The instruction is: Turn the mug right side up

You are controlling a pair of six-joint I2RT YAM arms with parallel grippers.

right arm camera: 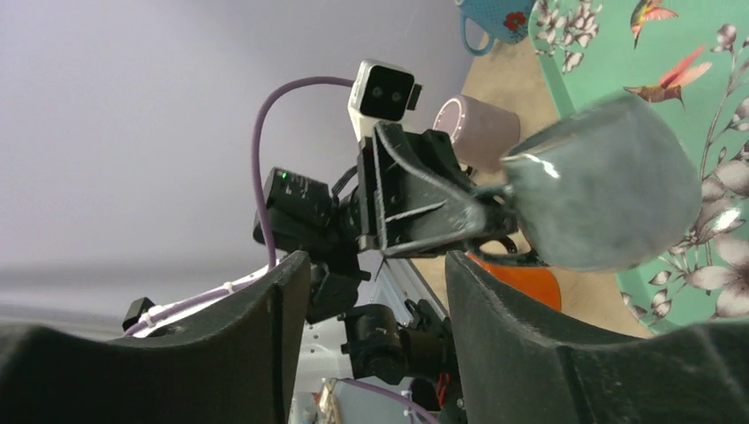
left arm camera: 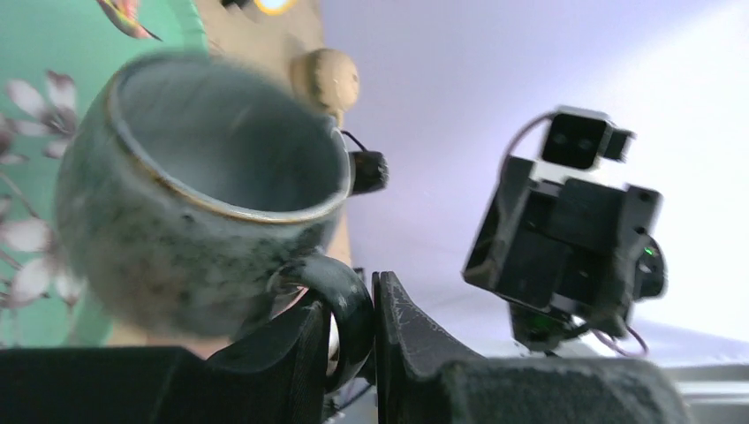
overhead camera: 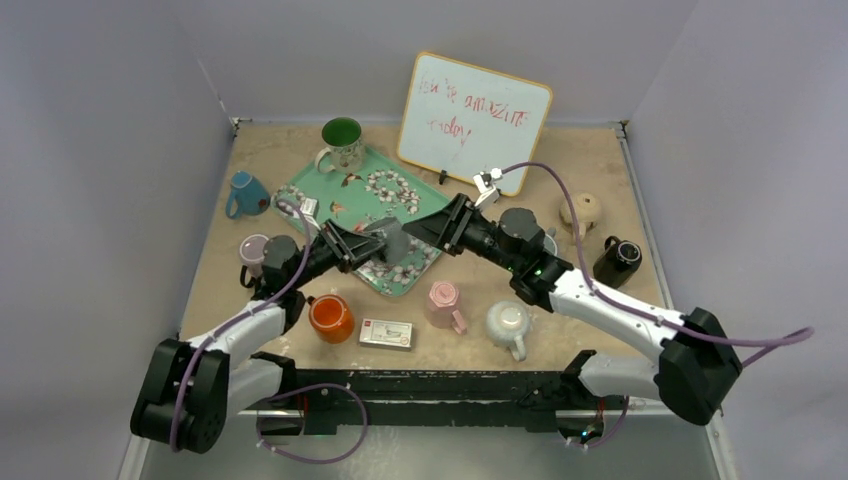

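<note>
A grey-green mug [overhead camera: 386, 242] is held in the air over the floral tray [overhead camera: 410, 275], tilted, its rim and inside facing up in the left wrist view [left arm camera: 203, 247]. My left gripper has its fingers on the mug's handle, shut on it. My right gripper [overhead camera: 448, 225] is just right of the mug in the top view; in the right wrist view its fingertips [right arm camera: 470, 278] stand apart with the mug beyond them and nothing visible between them.
Around the tray stand a green mug [overhead camera: 342, 150], blue mug [overhead camera: 250, 195], orange mug [overhead camera: 331, 320], pink mug [overhead camera: 443, 300], white teapot [overhead camera: 508, 322], black mug [overhead camera: 617, 262] and a small box [overhead camera: 385, 334]. A whiteboard [overhead camera: 470, 120] leans at the back.
</note>
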